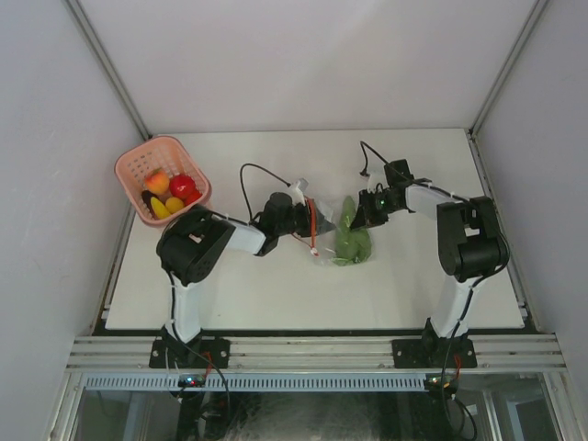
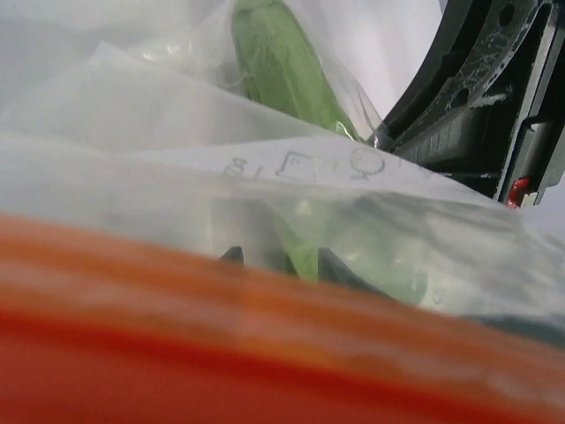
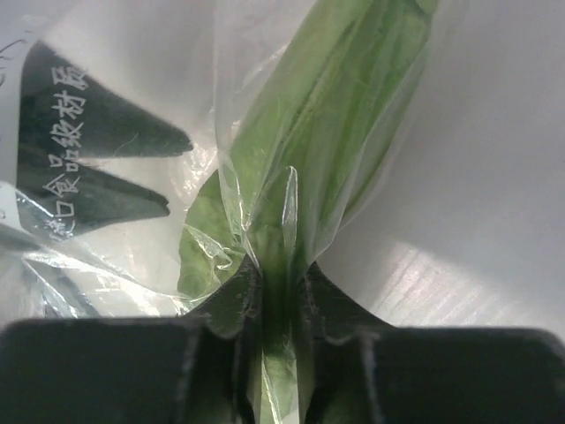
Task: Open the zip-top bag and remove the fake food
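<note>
A clear zip top bag (image 1: pixel 326 248) with an orange zip strip (image 2: pixel 265 336) lies mid-table, green fake vegetables (image 1: pixel 354 241) inside it. My left gripper (image 1: pixel 312 220) is at the orange strip by the bag's mouth; in the left wrist view the bag covers its fingertips, which look parted. My right gripper is shut on the bag and the green vegetable beneath the plastic, as the right wrist view shows.
A pink basket (image 1: pixel 130 175) holding several fake fruits and vegetables sits at the back left. The back and front of the white table (image 1: pixel 257 299) are otherwise clear.
</note>
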